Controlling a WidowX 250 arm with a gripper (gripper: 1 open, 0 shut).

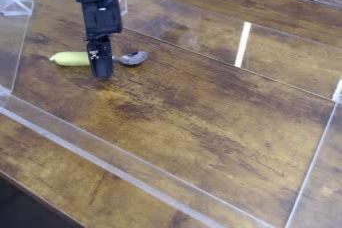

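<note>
My black gripper [100, 64] reaches down from the top left, low over the wooden table, its tip in front of a pale yellow-green elongated object [68, 59] that extends out to its left. A silver spoon-like piece [132, 58] shows just to the right of the fingers; its pale yellow-green handle shows to the left of them. The fingers look close together, and I cannot make out anything held between them.
Clear plastic walls [116, 163] border the work area on several sides, with white tape strips [243, 44] at the back right. The middle and right of the wooden surface [214, 122] are bare.
</note>
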